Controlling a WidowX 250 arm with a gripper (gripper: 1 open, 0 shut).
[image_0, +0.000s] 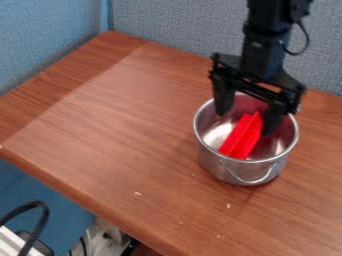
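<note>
A silver metal pot with a wire handle stands on the wooden table, right of centre. Inside it lies a red elongated object. My black gripper is open and reaches down into the pot from above, one finger on either side near the red object's upper end. Whether it touches the object cannot be told.
The table is clear to the left of the pot. Blue-grey walls border it at the back and left. Black cables and white items show below the table's lower-left edge.
</note>
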